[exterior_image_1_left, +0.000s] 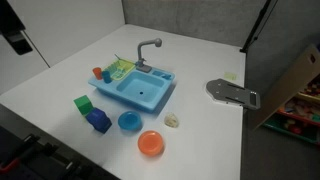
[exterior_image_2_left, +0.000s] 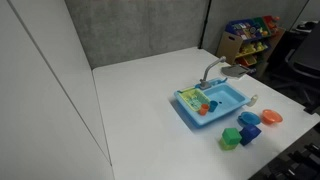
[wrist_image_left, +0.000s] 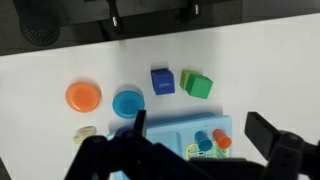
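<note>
My gripper stands open above the table in the wrist view, its two dark fingers wide apart with nothing gripped between them. Beyond the fingertips lie a blue block (wrist_image_left: 162, 82) and green blocks (wrist_image_left: 199, 87). A blue toy sink (exterior_image_1_left: 143, 91) with a grey faucet (exterior_image_1_left: 150, 45) sits mid-table. On its drying-rack side are an orange cup (wrist_image_left: 222, 139) and a teal cup (wrist_image_left: 204, 141). Near the front lie a blue dish (exterior_image_1_left: 130, 121) and an orange dish (exterior_image_1_left: 151, 143). A small pale object (exterior_image_1_left: 171, 120) rests close to them. My fingers partly hide the sink in the wrist view.
A grey metal tool or tray (exterior_image_1_left: 232, 94) lies on the table's far right in exterior view 1. Shelves of colourful items (exterior_image_2_left: 249, 38) stand beyond the table. In exterior view 2, the tabletop (exterior_image_2_left: 135, 110) left of the sink is clear.
</note>
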